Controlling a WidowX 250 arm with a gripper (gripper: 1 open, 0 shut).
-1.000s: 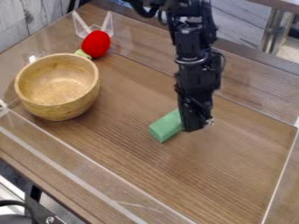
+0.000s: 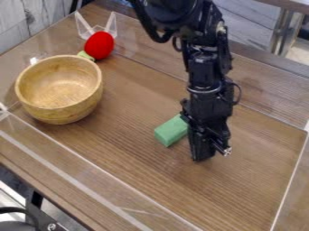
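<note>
My gripper (image 2: 205, 147), black with cables, reaches down to the table just right of a green object (image 2: 172, 128) and partly covers its right end. The fingertips are dark and hard to make out; whether anything is between them does not show clearly.
A wooden bowl (image 2: 58, 89) sits at the left. A red rounded object (image 2: 99, 43) lies at the back left, by a small light green item (image 2: 87, 56). The wooden table (image 2: 241, 189) is clear at the front and right.
The gripper has moved down and slightly right beside the green object, which stays in about the same place.
</note>
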